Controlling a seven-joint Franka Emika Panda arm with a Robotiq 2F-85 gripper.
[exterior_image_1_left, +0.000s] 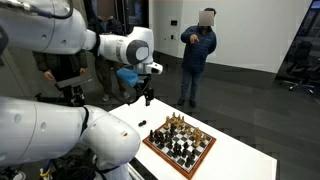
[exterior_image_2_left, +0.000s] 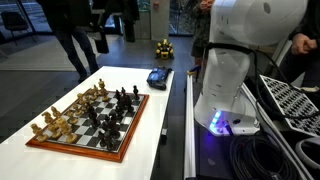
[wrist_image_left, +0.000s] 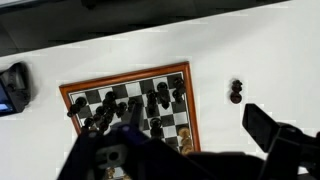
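Note:
The chessboard with a brown wooden border lies on the white table, carrying dark pieces on one side and light wooden pieces on the other. A single dark chess piece is off the board, on bare tabletop to its right in the wrist view; exterior view 1 shows this dark piece too. Well above the table, my gripper stands open, its fingers wide apart with nothing between them. The lower part of the board is partly hidden by the gripper in the wrist view.
A small black device rests near the table's edge. The white table is clear to the right of the board in exterior view 1. A person stands behind the table, and other people are near the arm.

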